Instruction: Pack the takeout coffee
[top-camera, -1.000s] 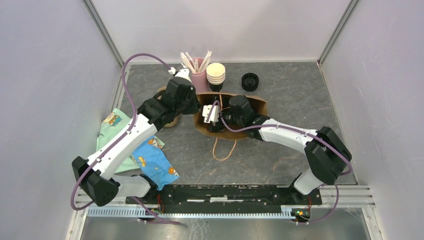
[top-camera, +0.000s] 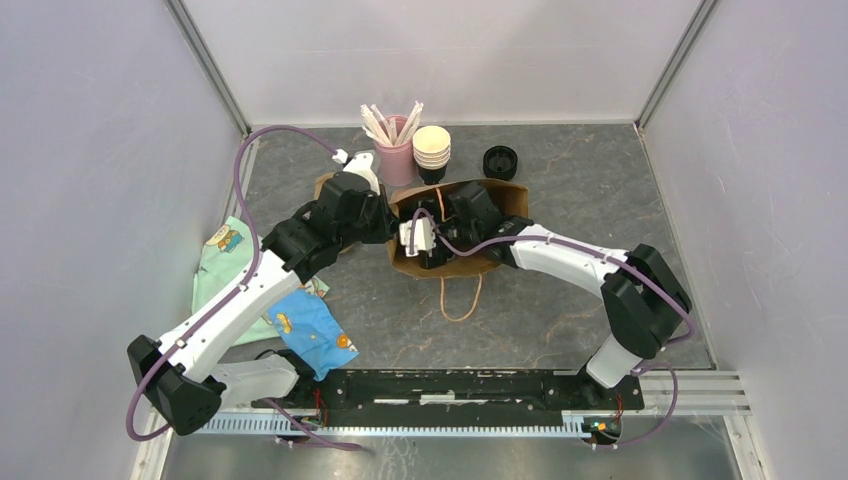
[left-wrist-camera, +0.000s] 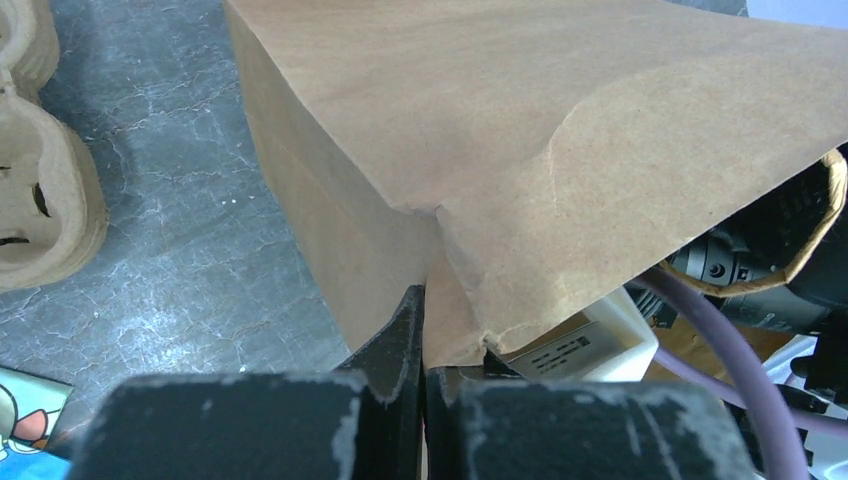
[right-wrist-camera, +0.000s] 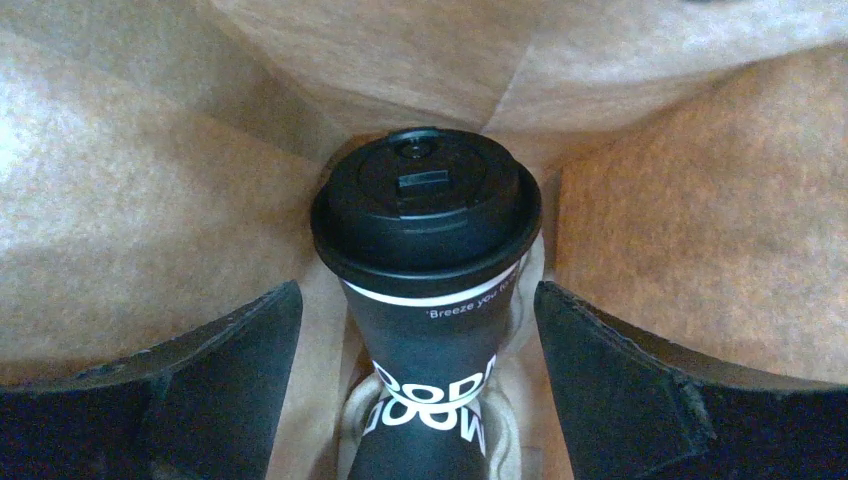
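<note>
A brown paper bag (top-camera: 510, 200) (left-wrist-camera: 340, 110) stands open at the centre. My left gripper (top-camera: 388, 232) is shut at its left side, with the paper's crumpled edge pinched at the fingertips. My right gripper is down inside the bag, open around a black lidded coffee cup (right-wrist-camera: 420, 330), which stands in what looks like a pale carrier at the bottom. In the top view the right wrist hides the cup. Whether the fingers touch the cup I cannot tell.
A pulp cup carrier (left-wrist-camera: 70, 200) lies left of the bag. Behind stand a pink straw holder (top-camera: 395, 160), stacked cups (top-camera: 432, 145) and a black lid (top-camera: 500, 162). Cloths (top-camera: 310, 330) lie at the left. The front right of the table is clear.
Since about a second ago, the left gripper has moved slightly toward the front, and the right arm and bag have shifted slightly toward the back and left.
</note>
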